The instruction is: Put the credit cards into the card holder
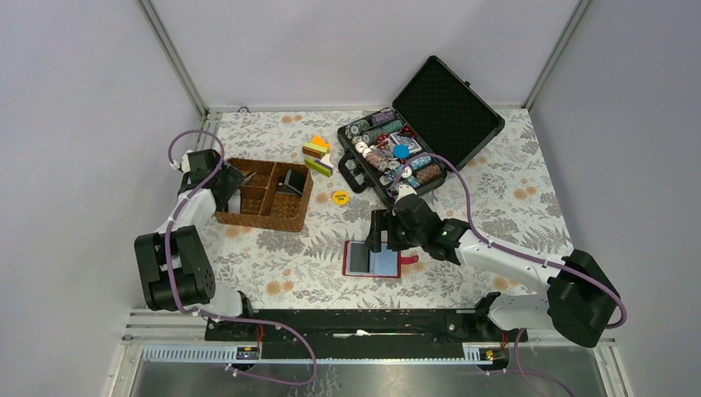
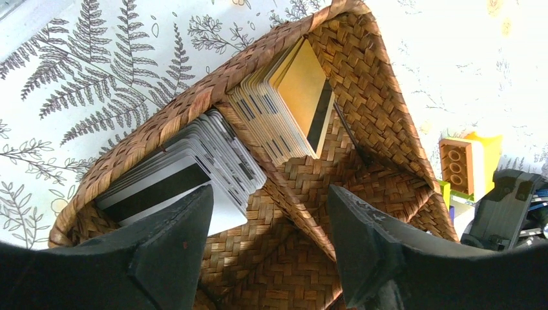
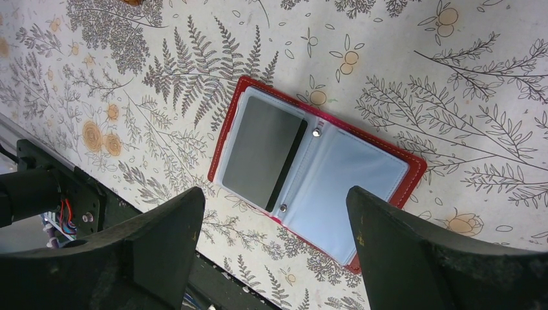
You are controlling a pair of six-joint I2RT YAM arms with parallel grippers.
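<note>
My left gripper hangs open over the left end of the woven basket (image 2: 368,71), nothing between its fingers. Its left finger (image 2: 178,239) overlaps the near corner of a stack of white cards (image 2: 213,181); whether they touch, I cannot tell. Yellow cards (image 2: 294,97) lean in the adjoining compartment. Dark cards (image 1: 293,182) are in the basket's right part in the top view. The red-edged card holder (image 3: 413,171) lies unfolded under my open right gripper. A grey panel with a black stripe (image 3: 262,152) fills its left pocket; the right pocket looks pale.
An open black case (image 1: 450,116) with chips stands at the back. Yellow-and-brown blocks (image 1: 317,157) and a round yellow piece (image 1: 340,198) lie between basket and case. Patterned tabletop (image 1: 318,248) is clear between basket and holder.
</note>
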